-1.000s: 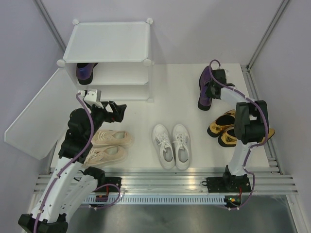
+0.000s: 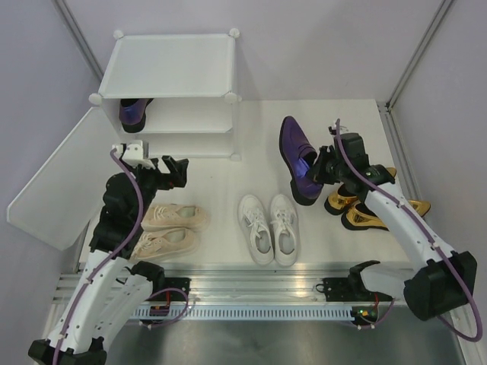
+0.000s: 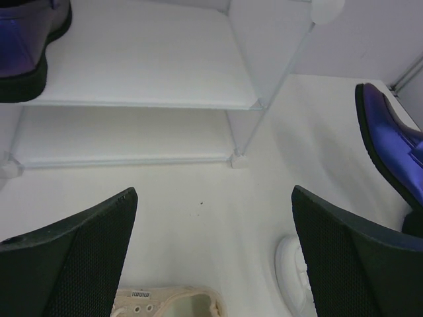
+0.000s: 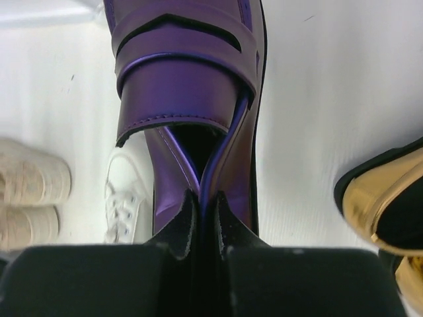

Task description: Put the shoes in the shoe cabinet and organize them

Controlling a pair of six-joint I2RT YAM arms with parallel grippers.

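Note:
A purple shoe [image 2: 297,152] with a dark sole hangs raised right of the white cabinet [image 2: 167,65]; my right gripper [image 2: 323,169] is shut on its heel end, as the right wrist view [image 4: 205,205] also shows. Another purple shoe [image 2: 133,114] sits on the cabinet's upper shelf at the left. My left gripper [image 2: 171,171] stands open in front of the cabinet, empty between its fingers. White sneakers [image 2: 255,228] lie at the centre front, cream shoes [image 2: 171,217] at the left, and gold shoes [image 2: 361,217] at the right, partly behind the right arm.
The cabinet's door [image 2: 53,182] stands swung open at the left. The floor [image 2: 259,125] between cabinet and held shoe is clear. The rest of the upper shelf and the lower shelf look empty.
The held purple shoe and my right arm have moved left and toward the front from the back right, the shoe now appearing larger and higher. The left gripper has shifted slightly.

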